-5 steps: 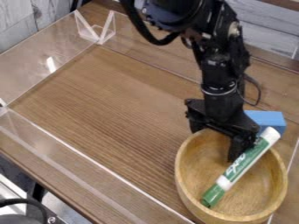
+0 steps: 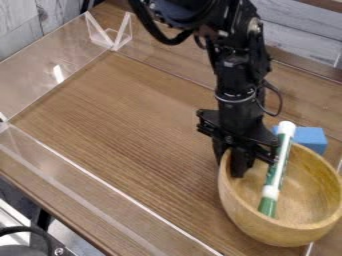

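My black gripper (image 2: 238,158) points down at the left rim of a large tan bowl (image 2: 274,222), its fingertips at or just inside the rim, shut on what appears to be that rim, though the fingers are dark and partly hidden. A white and green stick-like item (image 2: 278,165) lies upright-leaning in the middle of the bowl.
A blue block (image 2: 307,136) sits behind the bowl on the wooden table (image 2: 107,130). The left and middle of the table are clear, bordered by clear plastic walls at the far left and a wooden edge at the back.
My gripper has moved left and slightly down, and the bowl has shifted to the right. The white and green item stands at a steeper angle in view.
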